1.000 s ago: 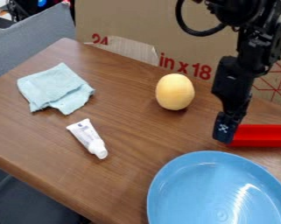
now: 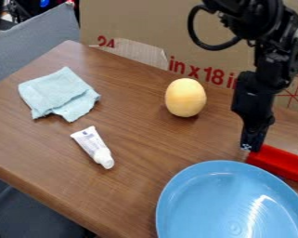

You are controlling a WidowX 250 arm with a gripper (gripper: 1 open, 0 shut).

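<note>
My black gripper [image 2: 252,144] reaches down from the upper right to the left end of a red box-like bar [image 2: 278,162], which lies behind the blue plate [image 2: 228,209]. The gripper looks shut, its tips at the bar's end; whether anything is between them is hard to see. A pale yellow oval object [image 2: 186,98] stands left of the arm. A white tube [image 2: 93,146] lies at the left middle, and a folded light blue cloth [image 2: 58,93] lies at the upper left.
The wooden table [image 2: 138,139] has clear room in the middle. A large cardboard box [image 2: 138,23] stands along the back. The table's left edge drops to a grey and dark area.
The gripper has shifted slightly right and down. The red bar now lies more angled, its right end nearer the front.
</note>
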